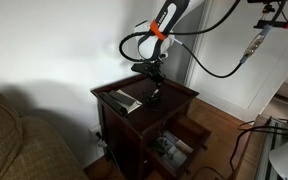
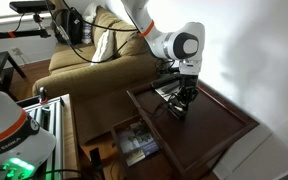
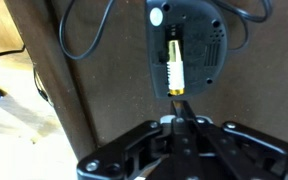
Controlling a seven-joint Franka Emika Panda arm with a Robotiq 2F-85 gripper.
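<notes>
A black device (image 3: 192, 45) with a slot lies on the dark brown cabinet top in the wrist view. In that slot sits a small white and gold cylinder (image 3: 175, 72), much like a battery. My gripper is shut just below the cylinder's near end, and nothing shows between its fingers; whether the tips touch the device cannot be told. From outside, the gripper (image 1: 158, 79) points down over a small dark object (image 1: 153, 97) on the cabinet, and the arm hides part of this spot in the second exterior view.
The cabinet's drawer (image 2: 110, 148) stands pulled out, with several items inside. An open book or paper (image 1: 124, 101) lies left of the device. Black cables (image 3: 84, 45) loop across the top. Bare surface (image 2: 219, 123) shows to one side, and the wall is close behind.
</notes>
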